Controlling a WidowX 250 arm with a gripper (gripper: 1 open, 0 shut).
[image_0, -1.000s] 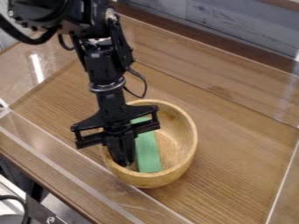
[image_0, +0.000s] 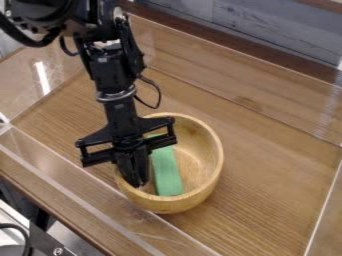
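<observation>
My black gripper (image_0: 134, 168) reaches down into the left side of a yellow bowl (image_0: 201, 190), its fingertips low against the inner wall. It looks shut, though the tips are dark and partly hard to make out. A green rectangular block (image_0: 167, 172) lies in the bowl, right of the fingertips. I cannot tell whether the fingers touch it.
The wooden table (image_0: 267, 150) is clear to the right and behind the bowl. A clear panel edge runs along the front left, and a grey wooden wall (image_0: 241, 30) stands at the back.
The arm has shifted slightly left and up over the last second, and the bowl has moved a little left with it.
</observation>
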